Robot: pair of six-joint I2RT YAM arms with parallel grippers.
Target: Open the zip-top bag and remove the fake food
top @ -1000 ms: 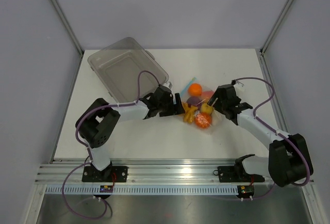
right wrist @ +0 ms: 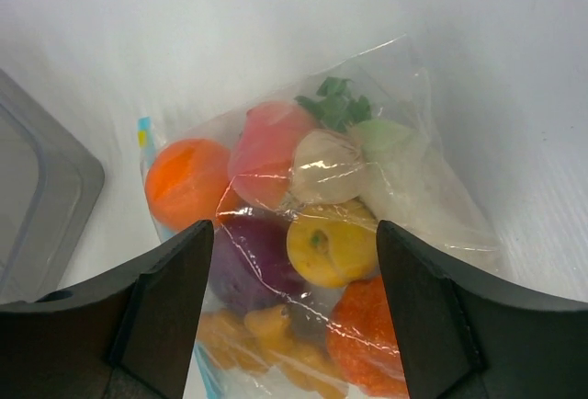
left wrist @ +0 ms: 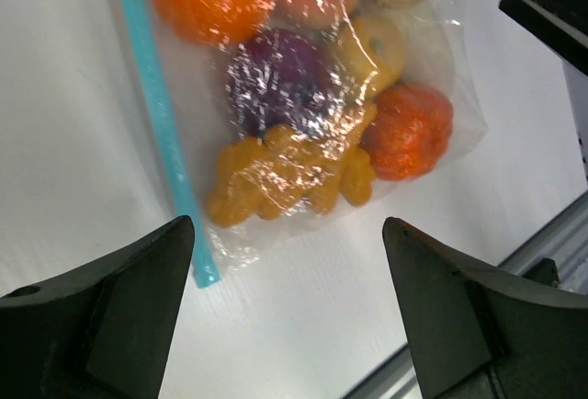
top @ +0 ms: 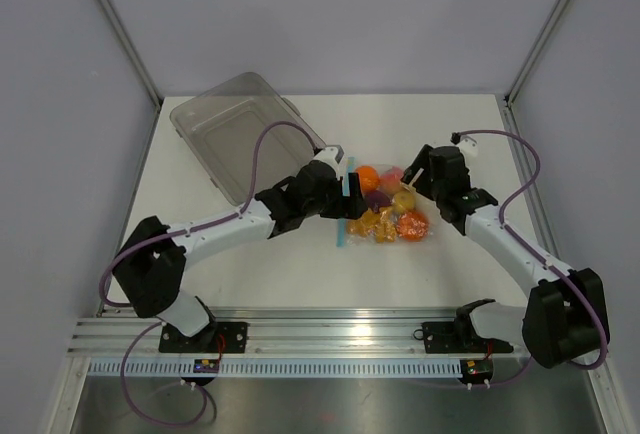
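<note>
The clear zip top bag (top: 430, 228) lies flat on the table, its blue zip strip (left wrist: 158, 96) running along the left side. Inside show an orange (right wrist: 188, 183), a purple piece (left wrist: 280, 82), a yellow ring-like piece (right wrist: 333, 245), a red-orange piece (left wrist: 409, 132) and golden-brown pieces (left wrist: 285, 174). My left gripper (top: 353, 195), open and empty, is over the bag's left side by the strip. Over the upper right part, my right gripper (top: 414, 176) also stands open with nothing held. The strip's middle is partly hidden from above by the left gripper.
A grey translucent bin (top: 240, 139) stands at the back left, close to the left arm; its edge (right wrist: 87, 178) also shows in the right wrist view. White table (top: 280, 274) is bare in front of the bag and behind it.
The bag has turned so its strip runs straighter front to back. My left gripper shifted slightly right; the right one shifted slightly up.
</note>
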